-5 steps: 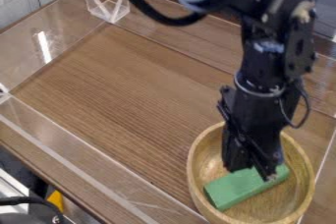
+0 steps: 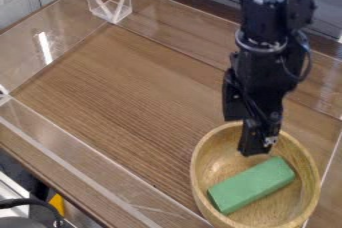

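Observation:
A green rectangular block [image 2: 253, 185] lies tilted diagonally in a round tan bowl [image 2: 218, 154] at the lower right. Above the bowl's back rim hangs my black gripper [image 2: 251, 120], open, with nothing visible between its fingers.
The wooden tabletop [image 2: 107, 97] is clear across the left and middle. A clear plastic object [image 2: 110, 4] stands at the back left. Dark parts and a yellow piece sit at the lower-left edge.
My gripper has risen from over the green block, up and back to above the bowl's rear edge. The block remains in the bowl.

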